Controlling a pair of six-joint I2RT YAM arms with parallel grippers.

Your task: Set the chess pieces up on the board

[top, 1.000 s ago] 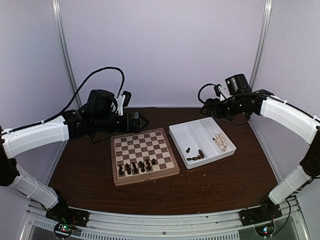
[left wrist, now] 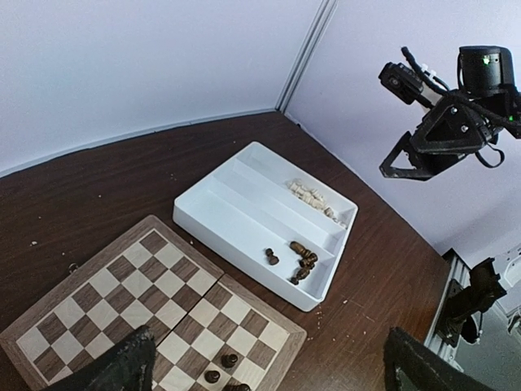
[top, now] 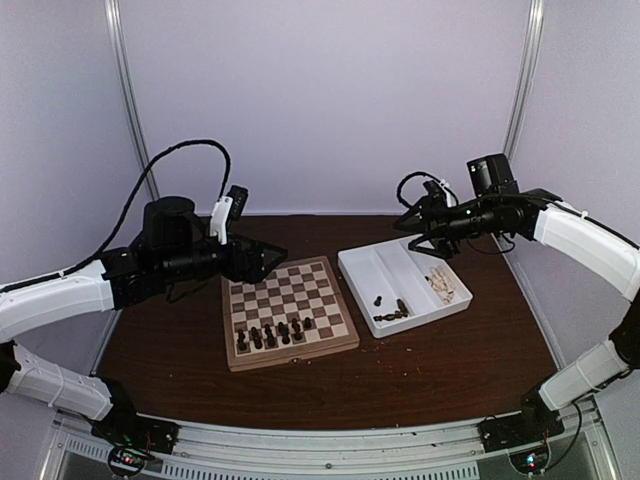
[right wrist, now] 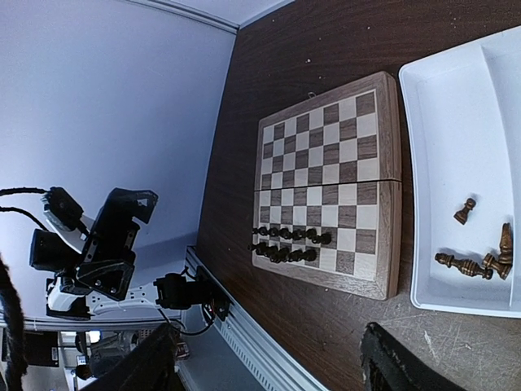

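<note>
The wooden chessboard [top: 284,300] lies on the table with several dark pieces [top: 268,335] upright along its near side; its far squares are bare. A white tray [top: 378,262] stands to its right. In the tray's near-left compartment lie a dark pawn [right wrist: 465,211] by itself and a few larger dark pieces [right wrist: 464,265] on their sides. Light pieces [left wrist: 311,199] are heaped in the right compartment. My left gripper [top: 272,262] hangs open over the board's far left corner, empty. Above the tray's far end, my right gripper [top: 408,237] has its fingers [right wrist: 389,362] apart, nothing between them.
Bare table [top: 430,375] extends in front of the tray and board. A narrow gap separates board and tray. White walls [top: 325,110] close off the back and sides.
My left gripper has drawn back to the left, away from the tray. The right arm has shifted slightly right and its fingers have spread. The pieces on the board look unmoved.
</note>
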